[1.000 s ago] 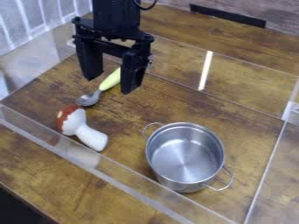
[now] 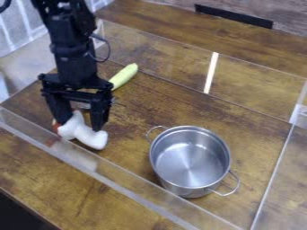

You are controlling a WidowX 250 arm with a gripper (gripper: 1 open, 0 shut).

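Observation:
My black gripper [image 2: 74, 108] hangs low at the left, open, its fingers over a white mushroom-like toy [image 2: 86, 135] with a red cap, which is partly hidden beneath it. A pale yellow-green elongated object [image 2: 122, 77] lies behind the gripper to the right. A steel pot [image 2: 189, 153] with two side handles stands at the right front.
The wooden table [image 2: 228, 63] has free room at the back and centre. A clear low barrier [image 2: 132, 187] runs diagonally along the front, and another clear panel stands at the right edge.
My gripper has come down and toward the front left, onto the white toy, which it now partly covers. The pot has not moved.

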